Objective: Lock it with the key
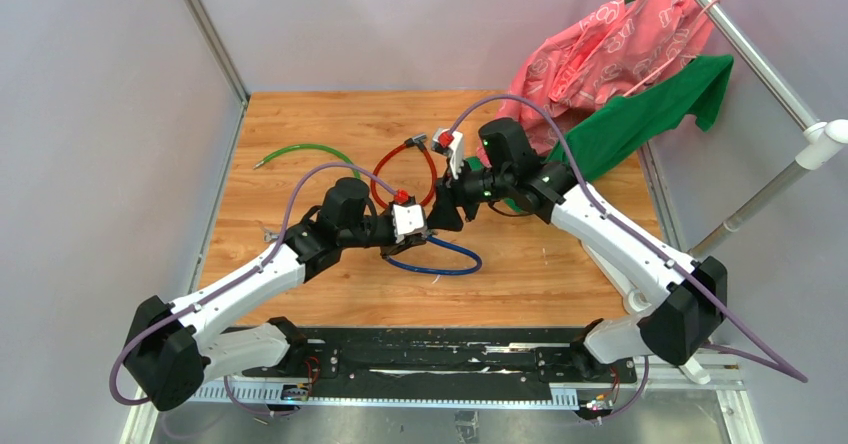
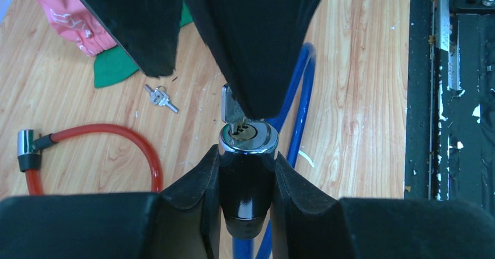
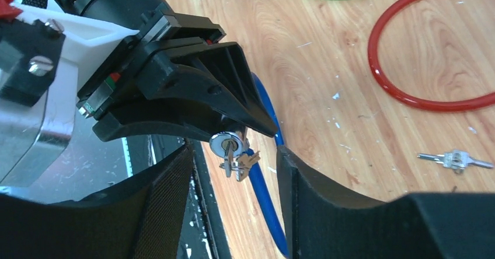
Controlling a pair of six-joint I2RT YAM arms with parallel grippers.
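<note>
A chrome lock cylinder (image 2: pixel 245 177) on the blue cable lock (image 1: pixel 450 269) is held upright in my left gripper, which is shut on it. A key stands in its keyhole, also seen as a small bunch of metal (image 3: pixel 236 165) in the right wrist view. My right gripper hangs over the lock from the right, part open, its fingers either side of the key and apart from it; in the left wrist view they partly hide the key's top.
A loose key (image 2: pixel 160 97) lies on the wooden table (image 1: pixel 280 204). A red cable lock (image 1: pixel 433 169) and a green cable lock (image 1: pixel 310 146) lie behind. Pink cloth (image 1: pixel 610 34) and green cloth (image 1: pixel 650 114) occupy the back right.
</note>
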